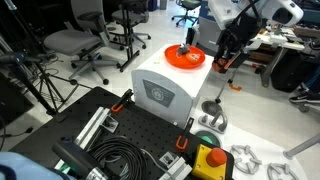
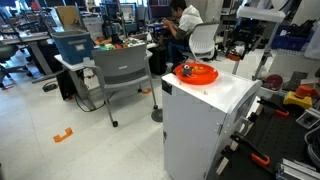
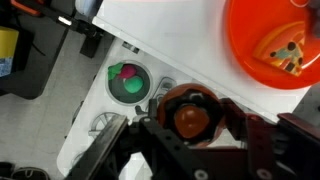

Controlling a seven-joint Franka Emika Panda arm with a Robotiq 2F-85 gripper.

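Note:
My gripper is shut on a round brown, cup-like object (image 3: 190, 119) with an orange middle, seen from above in the wrist view. In exterior view 1 the gripper (image 1: 222, 64) hangs above the right side of the white table, clear of the plate; the held object is hard to make out there. An orange-red plate (image 3: 245, 54) lies at the upper right of the wrist view, bearing an orange piece (image 3: 281, 48) with pale patches. Left of the gripper stands a round grey pot (image 3: 129, 99) containing green and pink items.
A white cabinet (image 2: 190, 125) supports the plate. Near the front right stands a yellow block with a red knob (image 1: 215, 157), beside burner-like rings (image 1: 245, 157). Black cables (image 1: 118, 157) lie coiled at the front. Office chairs (image 2: 122, 75) stand behind.

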